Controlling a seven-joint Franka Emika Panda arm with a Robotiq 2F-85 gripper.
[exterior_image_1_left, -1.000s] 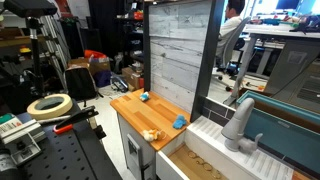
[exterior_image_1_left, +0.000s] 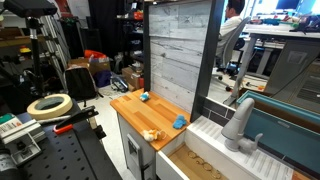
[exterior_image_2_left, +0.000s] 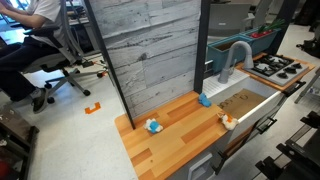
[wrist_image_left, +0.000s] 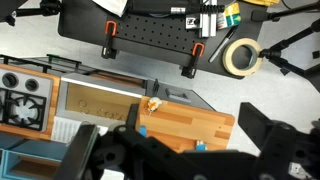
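Note:
My gripper shows in the wrist view as two dark, blurred fingers at the lower edge. They stand wide apart, with no object visible between them. Below it lies a wooden counter (exterior_image_1_left: 152, 116). An orange-and-white item (exterior_image_2_left: 228, 121) rests near the counter's front edge by the basin. Close to the faucet side is a small blue item (exterior_image_1_left: 180, 121). Farther off, a blue-and-white item (exterior_image_2_left: 153, 126) sits near the wall panel. All three lie apart from the fingers.
Beside the counter is a white-rimmed basin with a tan bottom (exterior_image_2_left: 240, 102) and a grey faucet (exterior_image_1_left: 240, 125). A stove (exterior_image_2_left: 276, 67) stands beyond. A dark table (wrist_image_left: 75, 22) carries a tape roll (wrist_image_left: 241, 57) and tools. A grey-white panel (exterior_image_1_left: 175, 62) rises behind the counter.

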